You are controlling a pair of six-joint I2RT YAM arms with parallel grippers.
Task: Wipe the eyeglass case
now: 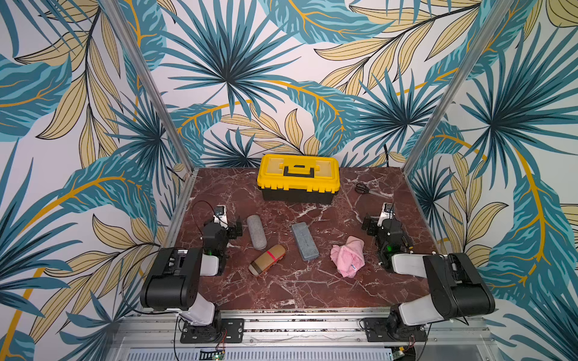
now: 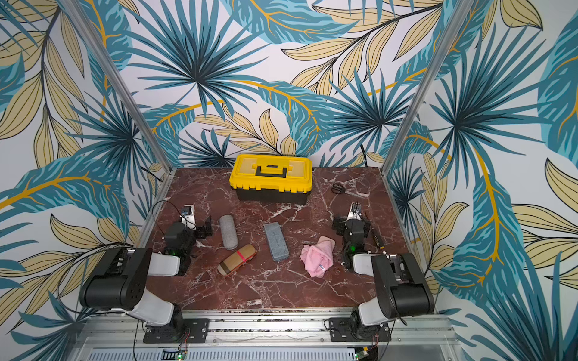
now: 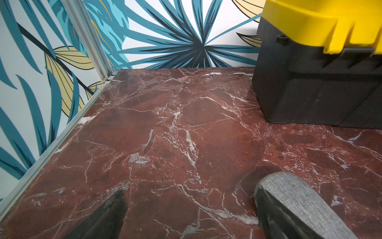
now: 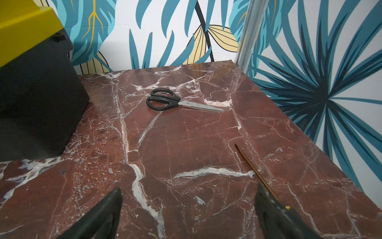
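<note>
Three case-like objects lie on the marble table: a grey rounded case (image 1: 256,232), a tan case with a red band (image 1: 266,260) and a blue-grey oblong case (image 1: 305,241). Which of them is the eyeglass case I cannot tell for sure. A crumpled pink cloth (image 1: 348,257) rests right of the oblong one. My left gripper (image 1: 236,228) is open and empty, just left of the grey case; in the left wrist view its right finger overlaps the near part of that case (image 3: 304,205). Open and empty too, my right gripper (image 1: 369,226) stands behind and right of the cloth.
A yellow-lidded black toolbox (image 1: 299,178) stands at the back middle. Scissors (image 4: 165,99) lie at the back right, and a thin brown-shafted tool (image 4: 254,169) lies near the right edge. Bare table shows at the front and back left.
</note>
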